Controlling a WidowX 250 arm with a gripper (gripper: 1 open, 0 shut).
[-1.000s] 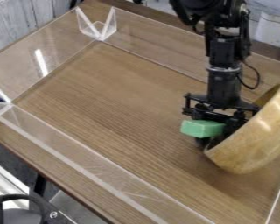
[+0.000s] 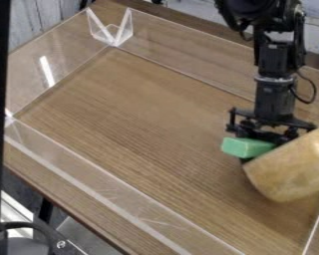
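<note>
At the right of the camera view, my black gripper (image 2: 267, 129) points down over a light green block (image 2: 242, 147) and a large round tan wooden object (image 2: 285, 169), which looks like a bowl or pot tipped on its side. The gripper seems shut on something at that spot, but its fingertips are largely hidden, so I cannot tell which of the two it holds. The green block lies against the tan object's left side, partly under the gripper.
The wooden table (image 2: 123, 110) is clear across the middle and left, with clear plastic edging along its sides. A clear angular bracket (image 2: 111, 30) stands at the back left.
The gripper has shifted slightly, and the tan object has moved and turned, with the green block still beside it.
</note>
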